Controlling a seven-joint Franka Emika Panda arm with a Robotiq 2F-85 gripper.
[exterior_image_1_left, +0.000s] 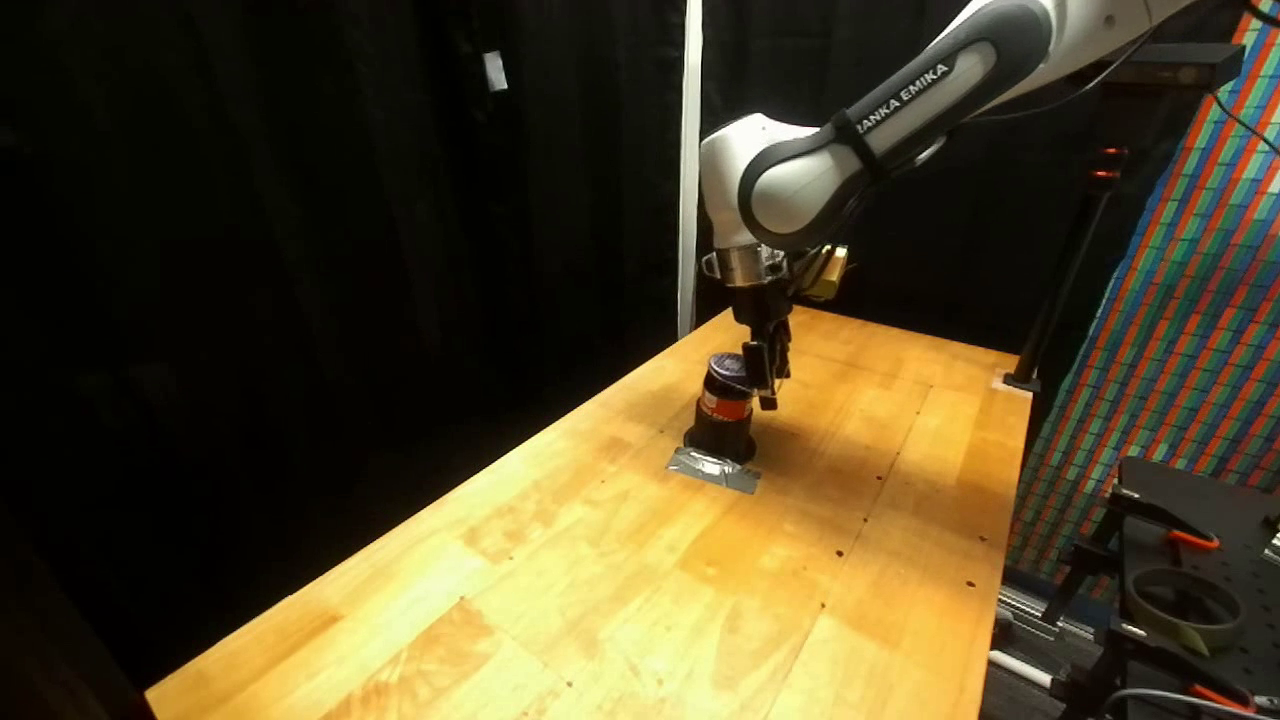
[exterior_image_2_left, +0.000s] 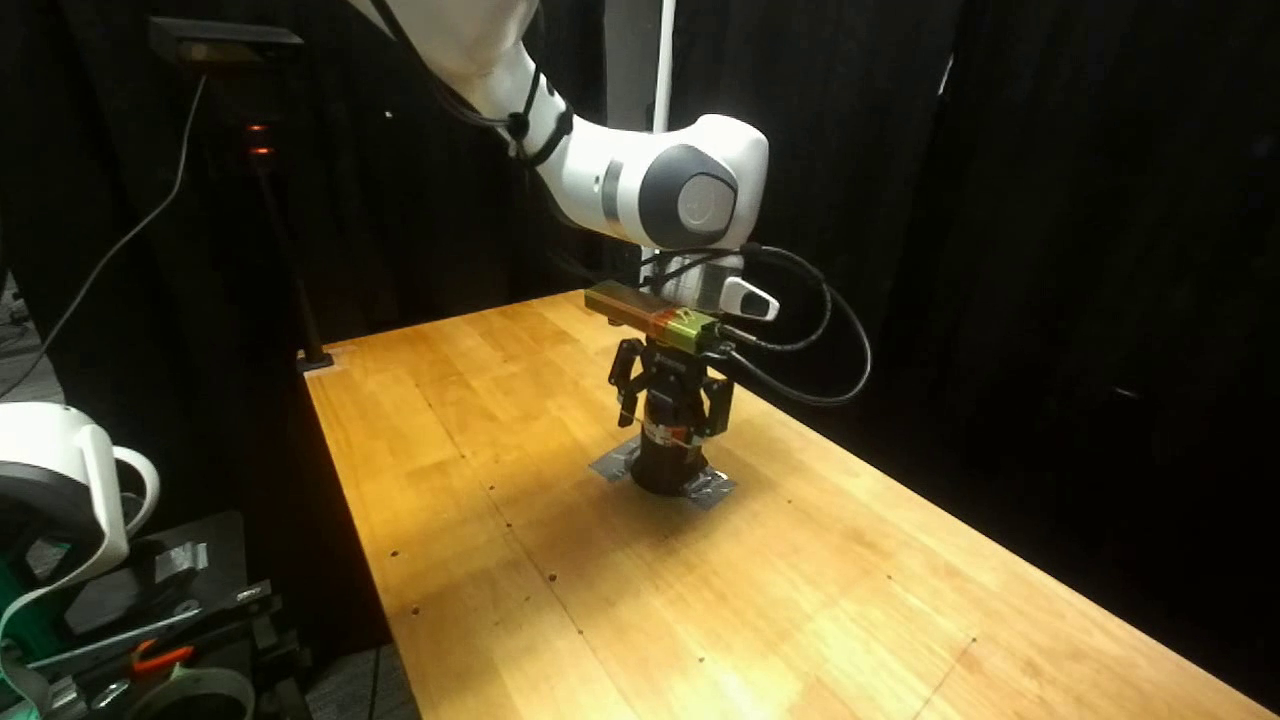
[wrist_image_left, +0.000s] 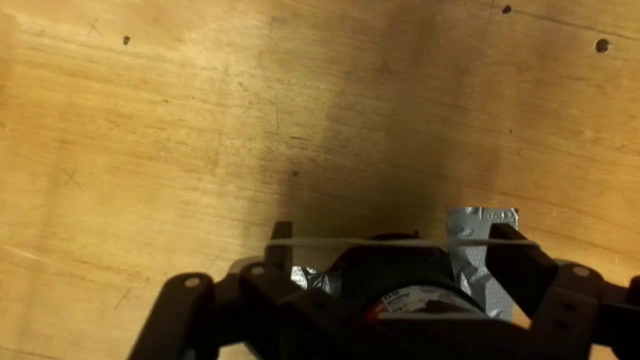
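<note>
A dark jar with an orange-red label (exterior_image_1_left: 725, 406) and a purplish top stands upright in a black round holder (exterior_image_1_left: 717, 446). Silver tape (exterior_image_1_left: 714, 470) fixes the holder to the table. My gripper (exterior_image_1_left: 769, 394) is low beside the jar's upper part, pointing down. From the other side, the gripper (exterior_image_2_left: 672, 420) appears open, a finger towards each side of the jar. A thin pale band (wrist_image_left: 384, 242) is stretched between the spread fingertips in the wrist view. There, the gripper's body hides much of the jar's label (wrist_image_left: 420, 298); whether the band touches the jar cannot be told.
The wooden table (exterior_image_1_left: 672, 588) is otherwise clear, with small holes in its surface. Cables (exterior_image_2_left: 840, 324) loop out from the wrist. Beside the table is a dark side bench (exterior_image_1_left: 1200, 540) with clamps and a round ring.
</note>
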